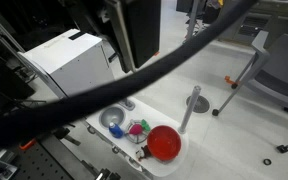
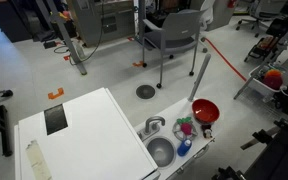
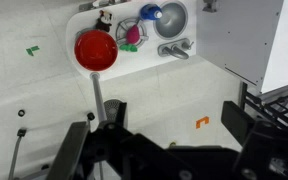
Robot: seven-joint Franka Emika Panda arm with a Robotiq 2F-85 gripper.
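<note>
Below my gripper, a white toy-like sink counter spans the top of the wrist view. A red bowl sits at one end of it, and a grey basin with a faucet is at the other. Between them are a pink object, a green piece and a blue bottle-like item. Beside the bowl lies a small dark figure. My two dark fingers stand wide apart, with only floor visible between them. The gripper is open, well away from these objects.
A white cabinet adjoins the basin end. Along the counter's edge rises a grey post. A grey chair stands beyond, across clear pale floor. My arm and a thick black cable block much of exterior view 1.
</note>
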